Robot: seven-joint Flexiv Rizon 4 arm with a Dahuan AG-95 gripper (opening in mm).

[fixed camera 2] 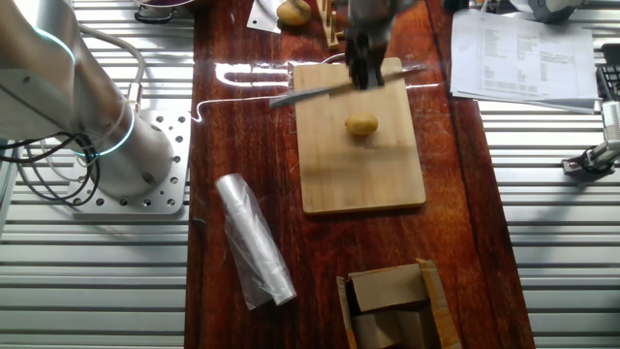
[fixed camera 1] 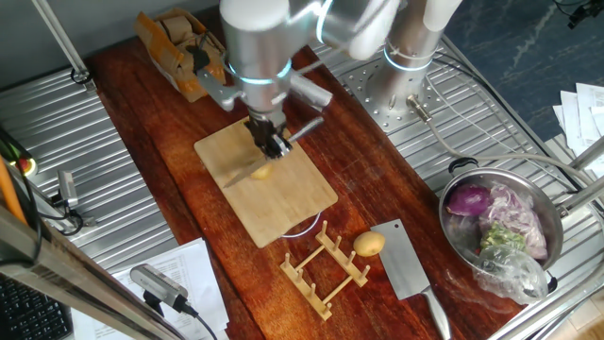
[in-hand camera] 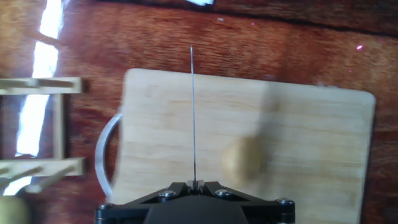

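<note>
My gripper is shut on a long knife, whose handle and blade stick out on opposite sides. In the wrist view the knife appears edge-on as a thin line above the wooden cutting board. A yellow potato lies on the cutting board, clear of the blade in exterior view 2. From the wrist, that potato is blurred and just right of the blade. In exterior view 1 the blade partly covers the potato.
Beyond the board stand a wooden peg rack, a second potato and a cleaver. A steel pot holds an onion and bagged vegetables. A cardboard box and a plastic roll lie on the table's other side.
</note>
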